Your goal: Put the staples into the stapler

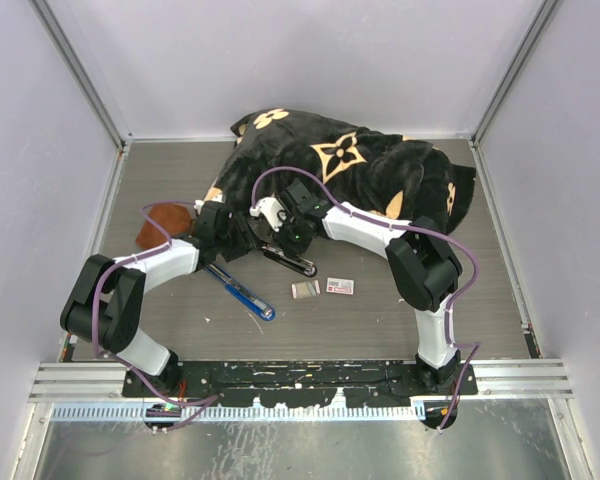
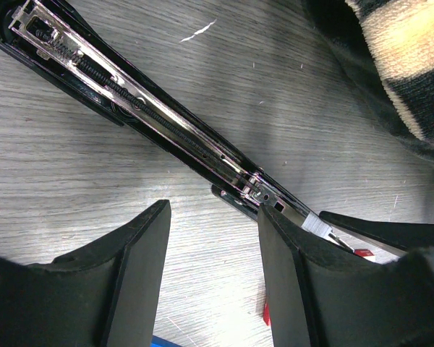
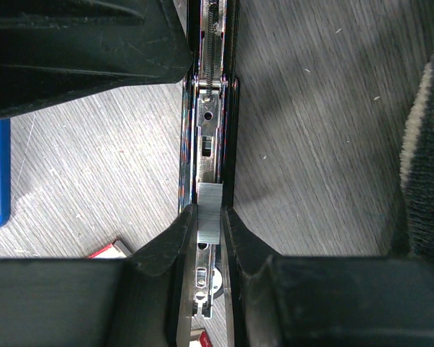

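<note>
The black stapler lies opened flat, its metal channel and spring exposed in the left wrist view. A short grey staple strip sits between the tips of my right gripper, which is shut on it. The strip is lined up over the channel; whether it rests on the bottom cannot be told. My left gripper is part open beside the stapler, nothing between its fingers. In the right wrist view, a dark left finger reaches over the stapler's far part.
A blue stapler lies to the left. Two small boxes, one brownish and one white-and-red, stand in front. A patterned dark blanket fills the back, and a brown cloth lies at left. The front right is clear.
</note>
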